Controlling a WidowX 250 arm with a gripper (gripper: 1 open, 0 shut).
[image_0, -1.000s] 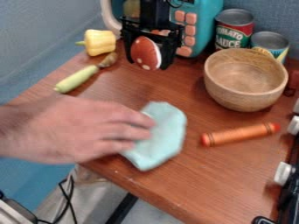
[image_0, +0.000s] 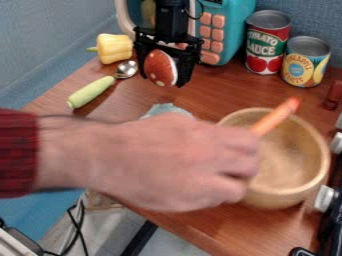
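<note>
The black robot gripper (image_0: 171, 52) at the top centre is shut on a reddish-brown ball (image_0: 162, 68) with white markings, held above the desk. A person's hand (image_0: 160, 160) in a red sleeve reaches across the front of the desk, blurred. Its fingers are at a wooden bowl (image_0: 286, 168), with an orange crayon (image_0: 274, 117) slanting over the bowl's rim. A light blue cloth (image_0: 166, 109) is mostly hidden behind the hand.
A yellow pepper (image_0: 112, 48) and a spoon with a pale green handle (image_0: 126, 69) lie at the back left. A teal toy (image_0: 227, 35), tomato sauce can (image_0: 267, 45) and smaller can (image_0: 306, 62) stand at the back.
The bowl has moved toward the front, and the crayon has risen from the desk to its rim. The hand has shifted; the ball remains in the gripper.
</note>
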